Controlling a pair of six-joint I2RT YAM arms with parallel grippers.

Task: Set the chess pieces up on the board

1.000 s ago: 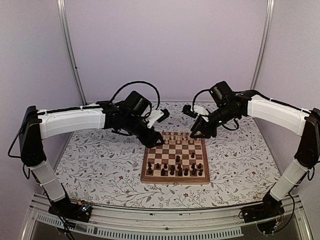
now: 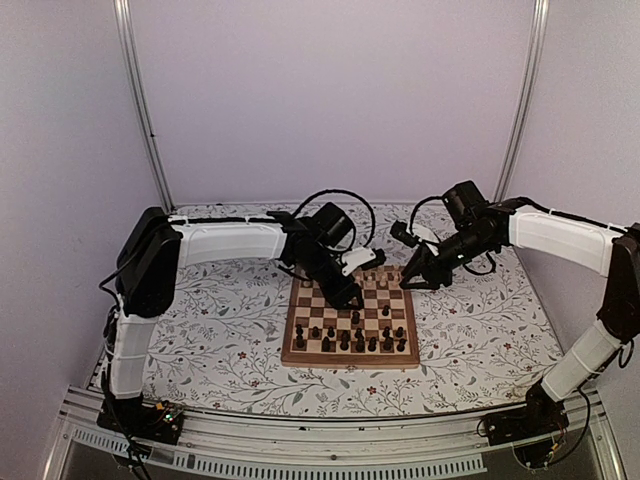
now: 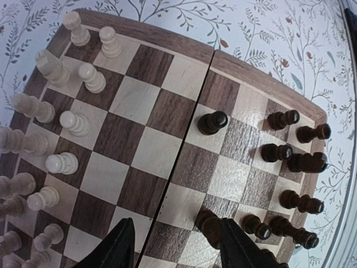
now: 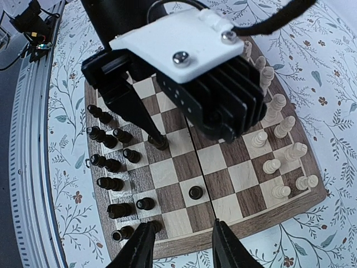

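The chessboard (image 2: 350, 361) holds white pieces along the far edge and dark pieces along the near one. In the left wrist view, white pieces (image 3: 76, 122) line the left side, dark pieces (image 3: 297, 198) the right. My left gripper is low over the board's middle, fingers apart, with a dark piece (image 3: 210, 229) beside its right fingertip. A lone dark pawn (image 3: 212, 123) stands farther off. My right gripper (image 2: 422, 278) is open at the board's right edge; in the right wrist view, its fingers (image 4: 144, 245) have nothing between them.
The patterned table (image 2: 210, 320) is clear around the board. The left arm reaches over the board and hides part of it in the top and right wrist views, close to my right gripper.
My left gripper has moved right and down onto the board's middle. My right gripper has moved slightly right, toward the board's edge.
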